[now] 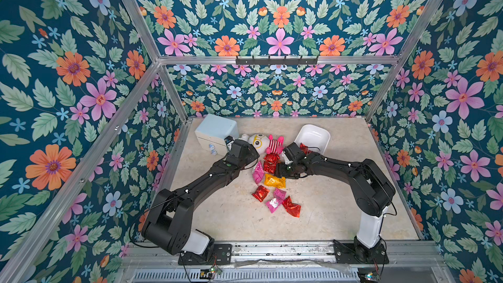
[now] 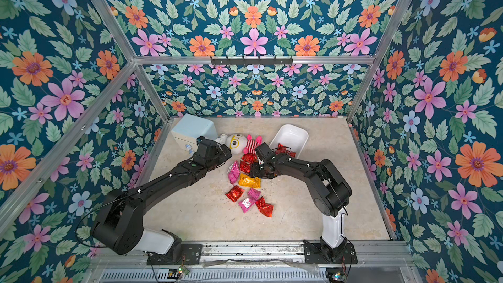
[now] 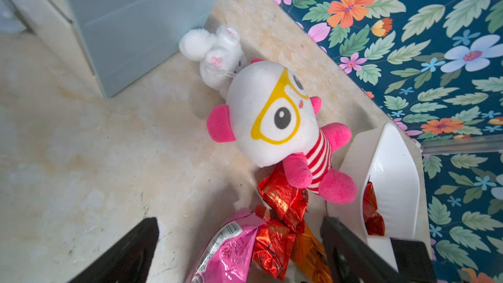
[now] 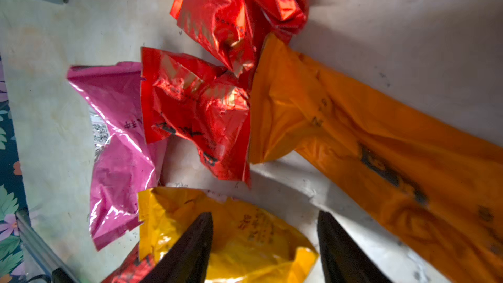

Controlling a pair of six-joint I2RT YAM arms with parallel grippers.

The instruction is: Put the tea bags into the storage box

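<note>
My right gripper is partly open over a yellow tea bag (image 4: 230, 241), which lies between and under its fingers; no firm grip shows. An orange tea bag (image 4: 377, 146), red ones (image 4: 199, 104) and a pink one (image 4: 115, 152) lie around it. Toward the table's front rest another red bag (image 1: 260, 194), pink ones (image 1: 276, 201) and one more red (image 1: 291, 207). The white storage box (image 1: 315, 134) stands at the back right, red bags (image 3: 372, 212) inside. My left gripper hovers open above the pile, nothing held.
A white-and-pink plush (image 3: 267, 110) with yellow glasses lies between the pile and a blue-grey box (image 1: 216, 128) at the back left. A small white plush (image 3: 214, 55) sits beside it. The front table area (image 1: 225, 220) is otherwise clear.
</note>
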